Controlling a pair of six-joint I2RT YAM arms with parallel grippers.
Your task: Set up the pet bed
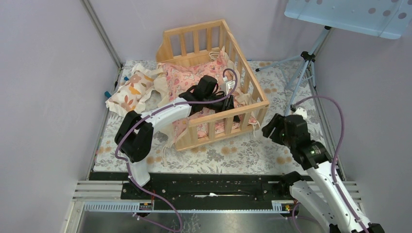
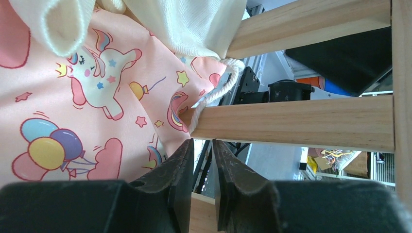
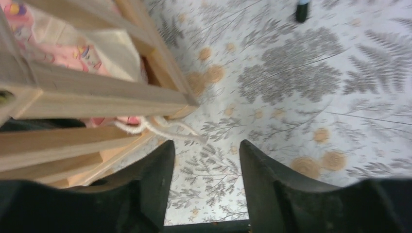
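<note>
The wooden pet bed (image 1: 212, 138) stands mid-table, lined with a pink patterned cushion (image 1: 183, 76) that has cream edging. White tie cords (image 1: 256, 125) hang at its front right corner; one cord (image 3: 160, 130) trails toward my right gripper's fingertips in the right wrist view. My right gripper is open, just off that corner, and no cord shows gripped. Inside the bed, my left gripper is partly open near the front rails, with nothing visible between its fingers. A white cord (image 2: 214, 97) loops around a rail ahead of it.
A second cushion with leaf prints (image 1: 130, 92) lies left of the bed. Behind on the right, a light blue tripod (image 1: 302, 73) stands on the patterned cloth. Clear cloth (image 1: 218, 160) lies in front of the bed.
</note>
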